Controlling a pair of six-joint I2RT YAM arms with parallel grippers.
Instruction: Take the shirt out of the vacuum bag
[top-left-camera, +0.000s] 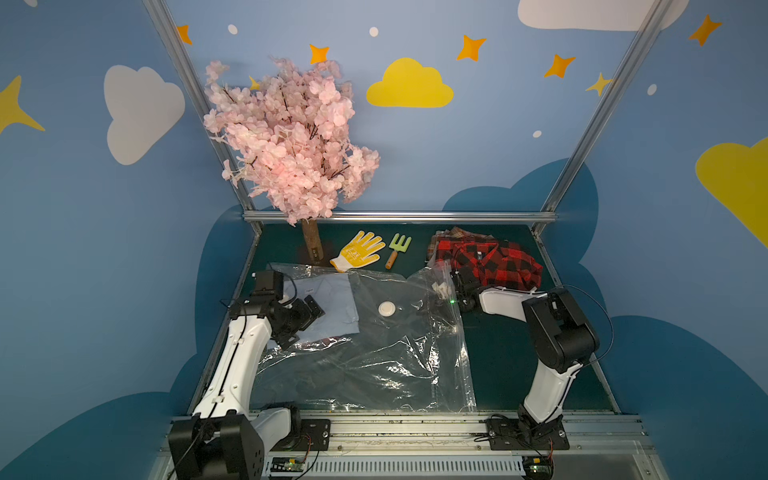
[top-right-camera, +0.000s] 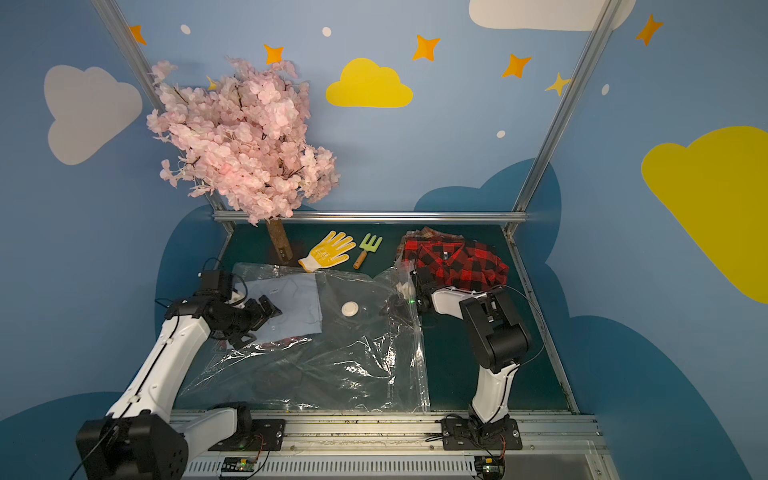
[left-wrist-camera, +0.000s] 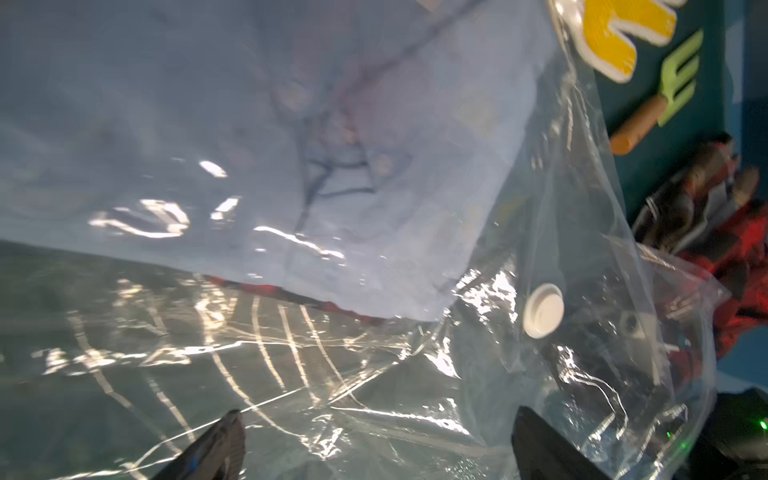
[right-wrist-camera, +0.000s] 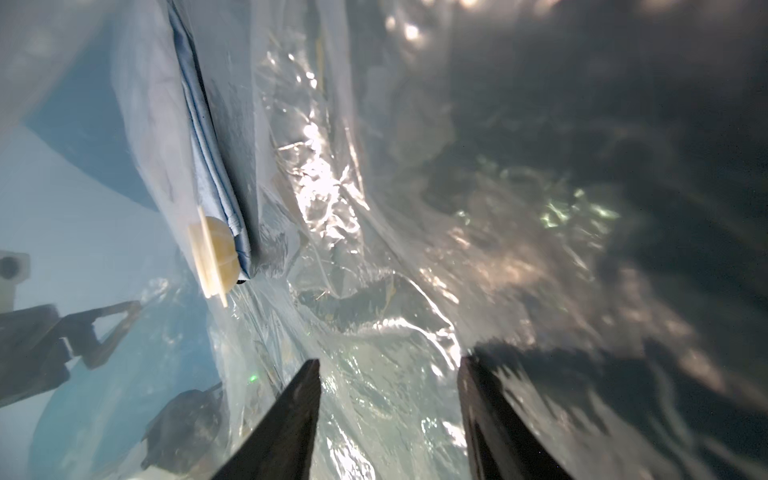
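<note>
A clear vacuum bag (top-left-camera: 408, 360) with a round white valve (top-left-camera: 386, 309) covers the front of the table. A folded light blue shirt (left-wrist-camera: 336, 200) lies under the plastic at its left, red-checked cloth (left-wrist-camera: 256, 289) along its edge. My left gripper hangs above the shirt and bag, open, with nothing between its fingers. My right gripper is at the bag's right edge, fingers part open, with crinkled plastic behind and between them; whether it grips any is not clear.
At the back stand a pink blossom tree (top-left-camera: 288, 144), then a yellow glove (top-left-camera: 358, 249) and garden fork (top-left-camera: 397, 251). A red-checked shirt pile (top-left-camera: 496, 264) lies at back right. Bare table shows at front right.
</note>
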